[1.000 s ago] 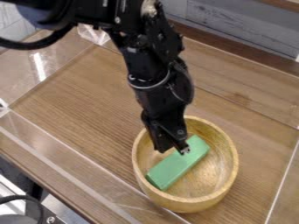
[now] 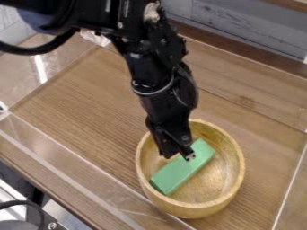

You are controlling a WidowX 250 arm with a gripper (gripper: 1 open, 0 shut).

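Note:
A round tan bowl [image 2: 224,187] sits on the wooden table at the lower right of the camera view. A green rectangular block [image 2: 179,175] lies flat inside it at a slant. My black gripper [image 2: 178,151] points down over the back left part of the bowl, just above the upper end of the block. Its fingertips look close together, with nothing seen between them; whether they touch the block or the bowl is hard to tell.
The wooden table [image 2: 72,117] is clear to the left of the bowl and behind it. A pale wooden wall runs along the back right. A black cable lies at the lower left edge.
My gripper has shifted very slightly over the last second. The bowl and the green block look unmoved.

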